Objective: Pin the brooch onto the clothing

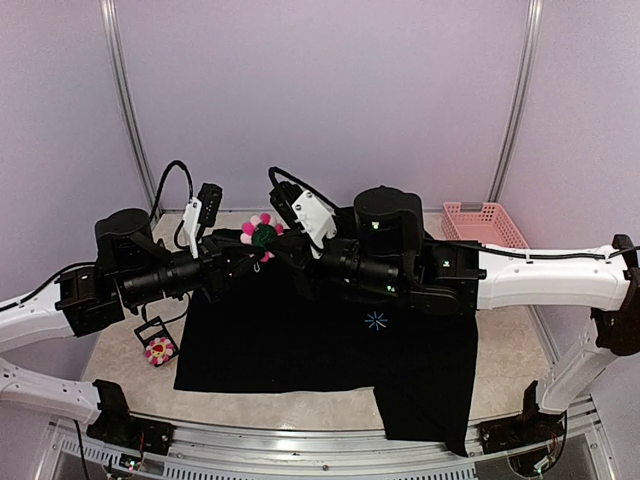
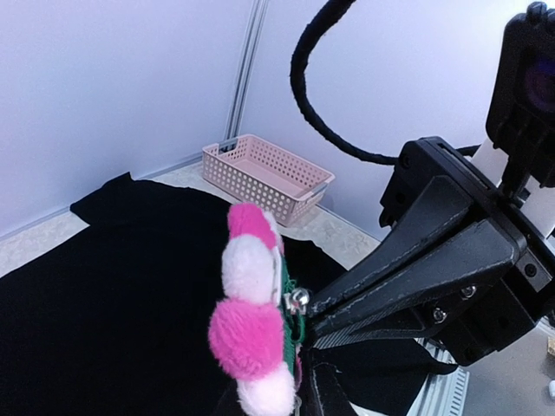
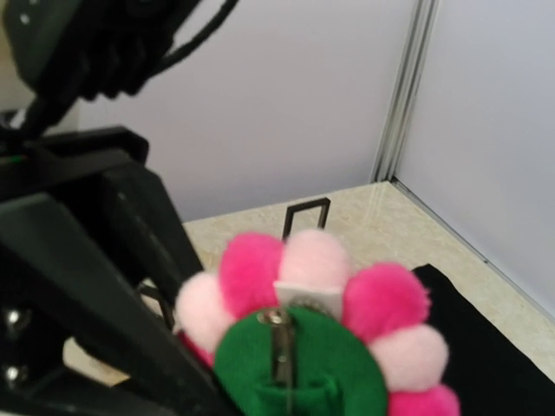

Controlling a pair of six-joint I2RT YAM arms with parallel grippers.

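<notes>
The brooch, a flower of pink and white pompoms with a green felt back, is held in the air above the black clothing. My left gripper is closed on its lower edge; its fingertips are mostly hidden. In the right wrist view, the green back of the brooch faces the camera, with a metal pin clasp upright on it. My right gripper is shut, its tips right at the clasp side; whether they touch the metal is unclear.
A pink basket stands at the back right. Left of the clothing lies a black frame with another flower piece. A blue starburst mark shows on the clothing. Both arms meet over its upper left part.
</notes>
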